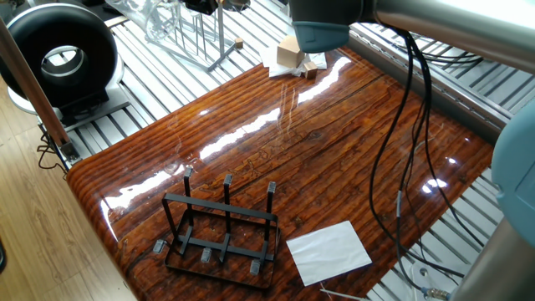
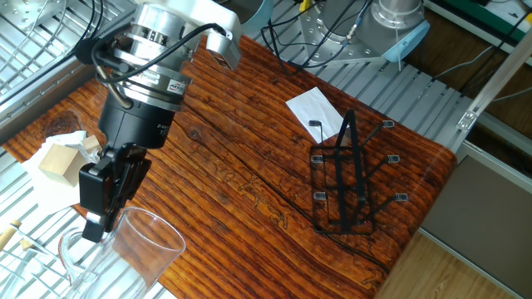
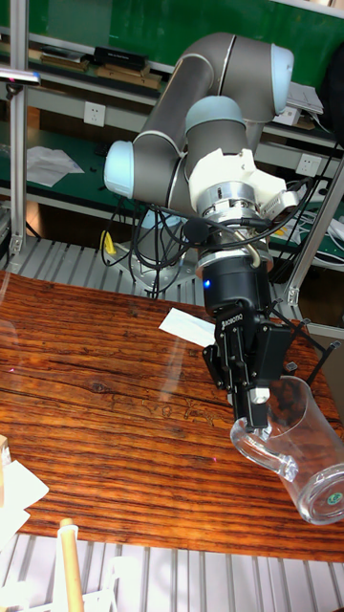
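Observation:
A clear glass mug (image 3: 313, 433) hangs tilted in the air, its handle at the fingertips of my black gripper (image 3: 254, 420). The fingers look shut on that handle in exterior view 3. From exterior view 2, the gripper (image 2: 98, 226) points down at the mug (image 2: 150, 249), beyond the table's edge. Only part of the mug (image 1: 155, 20) shows at the top of exterior view 1. A black metal rack (image 1: 251, 214) with several upright and slanting prongs stands empty on the wooden table (image 1: 334, 159).
White paper (image 1: 329, 253) lies beside the rack. Wooden blocks (image 1: 290, 52) rest on crumpled paper at the table's edge. A wire rack (image 1: 201, 42) and a black ring-shaped device (image 1: 96, 63) stand off the table. The table's middle is clear.

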